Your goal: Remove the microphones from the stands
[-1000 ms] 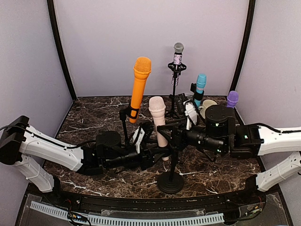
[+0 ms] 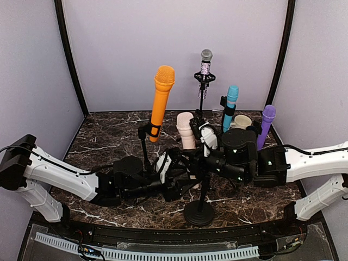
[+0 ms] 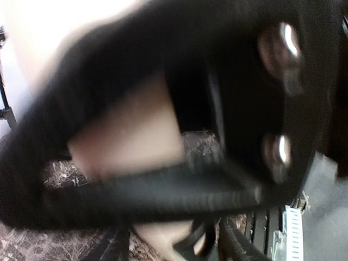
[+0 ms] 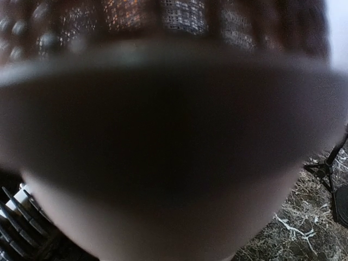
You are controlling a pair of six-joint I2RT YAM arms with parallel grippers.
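A pale pink microphone [image 2: 186,130] stands at the centre in the top view, its lower part behind both grippers and a black stand with a round base [image 2: 199,213]. My right gripper [image 2: 197,153] is shut on the microphone, whose body fills much of the right wrist view, blurred. My left gripper [image 2: 175,174] is low at the microphone and stand holder; in the left wrist view a blurred black holder [image 3: 283,109] is close around the pink handle [image 3: 130,130]. How far the left fingers are open is hidden.
An orange microphone [image 2: 162,100] on a stand is left of centre, a silver-topped one [image 2: 205,68] behind, blue [image 2: 231,98] and purple [image 2: 267,117] ones at right, near a cream cup [image 2: 242,122]. The dark table is clear at back left.
My right gripper has moved in left onto the pink microphone, whose head has shifted slightly. The stand base has moved a little, and my left gripper has shifted slightly.
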